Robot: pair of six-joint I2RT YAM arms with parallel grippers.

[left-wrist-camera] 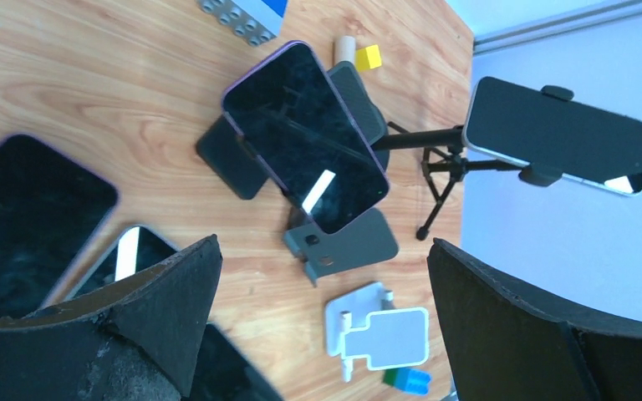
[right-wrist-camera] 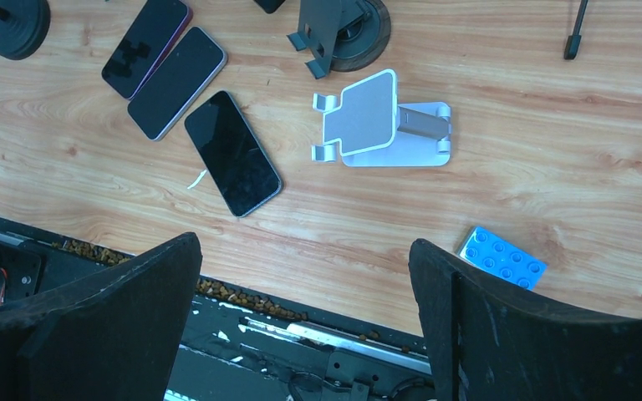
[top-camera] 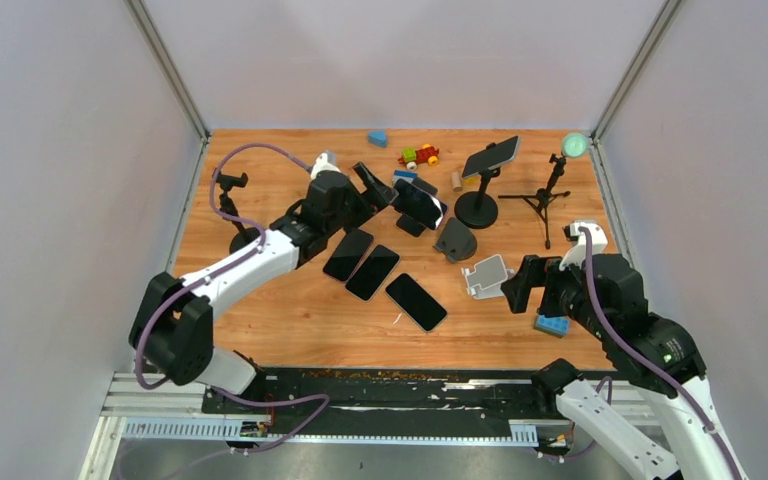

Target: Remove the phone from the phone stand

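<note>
A dark phone (left-wrist-camera: 297, 125) leans on a small black stand (left-wrist-camera: 232, 159) near the middle of the table. Another phone (top-camera: 492, 156) is held up on a tall stand with a round black base (top-camera: 476, 210). My left gripper (top-camera: 384, 197) is open just left of the phone on the small stand; that phone shows ahead between its fingers, with nothing gripped. On the right, my open, empty right gripper (top-camera: 532, 292) hovers near the silver folding stand (right-wrist-camera: 364, 117).
Several phones (top-camera: 417, 302) lie flat in the middle. An empty dark stand (top-camera: 455, 240) is behind the silver one. A tripod (top-camera: 552, 190) stands at the right, a blue brick (right-wrist-camera: 501, 257) at the front right. Toy blocks (top-camera: 420, 156) sit at the back. The front left is clear.
</note>
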